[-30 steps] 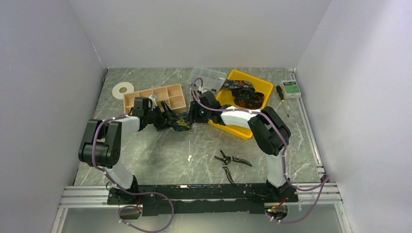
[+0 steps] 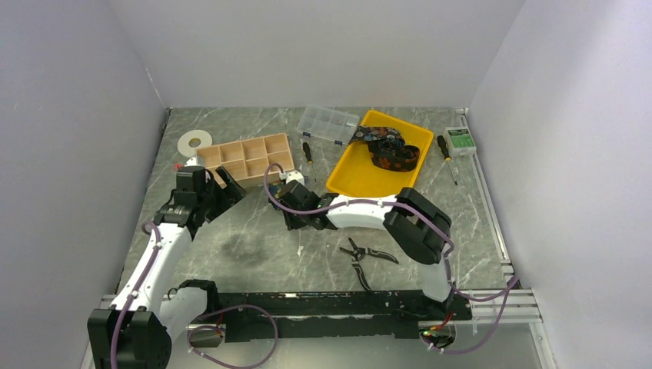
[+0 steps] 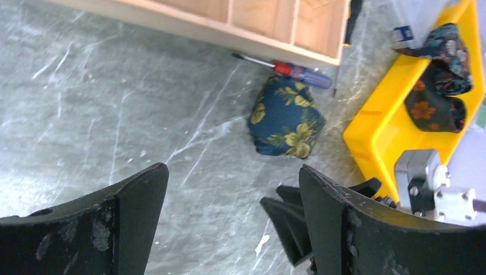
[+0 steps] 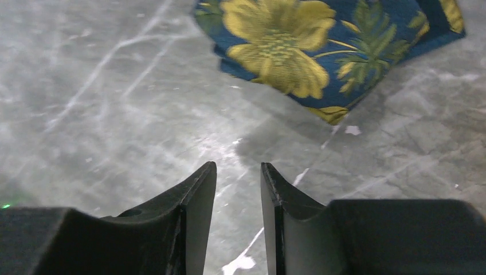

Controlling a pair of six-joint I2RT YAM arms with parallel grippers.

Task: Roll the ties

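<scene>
A navy tie with yellow flowers (image 3: 286, 117) lies folded into a small flat bundle on the marble table, below the wooden box. In the top view my right arm covers most of this bundle (image 2: 274, 191). To its left, my left gripper (image 2: 234, 184) stands open and empty, clear of the tie. My right gripper is on the near side of the bundle, its fingers partly apart with only table showing between them. Two more ties, dark with orange flowers (image 2: 396, 157) and dark blue patterned (image 2: 374, 134), rest in the yellow tray (image 2: 357, 181).
A wooden compartment box (image 2: 246, 157) and a red-blue screwdriver (image 3: 301, 73) border the tie's far side. Behind are a black screwdriver (image 2: 307, 152) and a clear plastic case (image 2: 328, 123). Pruning shears (image 2: 357, 254) lie at the front. The front left table is bare.
Both grippers have drawn away from the folded tie. The left one moved left; the right one moved toward the front and slightly left. The tie stays near the box.
</scene>
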